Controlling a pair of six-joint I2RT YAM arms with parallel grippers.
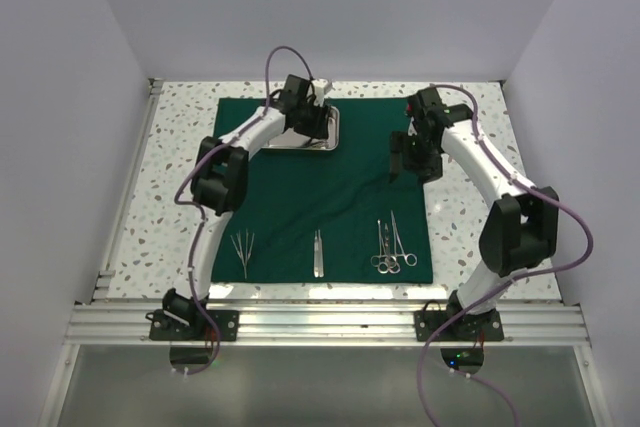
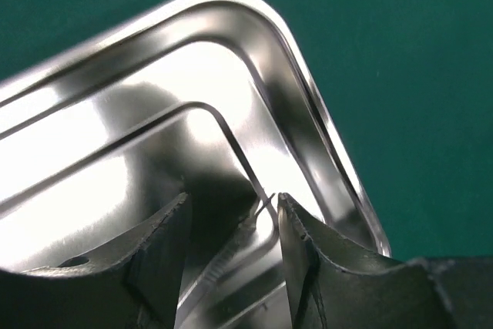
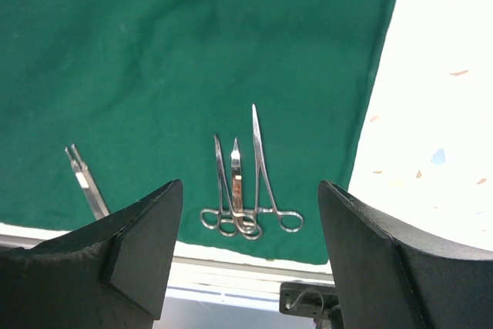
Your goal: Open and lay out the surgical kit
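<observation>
The metal tray (image 1: 333,112) lies on the green cloth at the back left. My left gripper (image 1: 318,137) hangs low over its right end, fingers parted. In the left wrist view a slim grey instrument (image 2: 219,264), partly blurred, lies in the tray and shows between the fingers; no grip on it shows. My right gripper is open and empty above the right side of the cloth. Scissor-like instruments (image 3: 262,182) and a slim blade-like tool (image 3: 236,182) lie side by side below it. Two slim scalpel handles (image 1: 318,254) rest side by side at front middle, several thin tools (image 1: 244,252) at front left.
The middle of the green cloth (image 1: 290,197) is bare. Speckled table (image 1: 165,197) shows on both sides of the cloth. A metal rail (image 1: 320,317) runs along the front edge, and plain walls enclose the sides and back.
</observation>
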